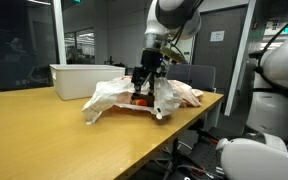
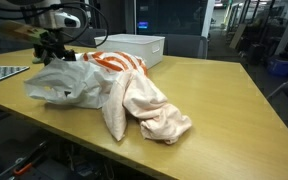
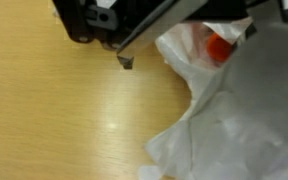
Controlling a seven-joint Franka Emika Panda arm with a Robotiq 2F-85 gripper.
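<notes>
A crumpled white bag (image 1: 108,96) lies near the table's edge, its mouth facing the first exterior view. Inside it shows an orange-red item (image 1: 140,100), which also appears through the translucent plastic in the wrist view as an orange patch (image 3: 218,47). My gripper (image 1: 146,80) points down at the bag's opening, just above the orange item. Its fingers stand open, and nothing is seen held between them. In the second exterior view the white bag (image 2: 72,82) hides the orange item and part of the fingertips.
Beside the bag lie a pale pink cloth (image 2: 149,105) and an orange-and-white striped cloth (image 2: 112,60). A white box (image 2: 134,46) stands at the table's back. Much of the wooden table (image 2: 219,100) is bare.
</notes>
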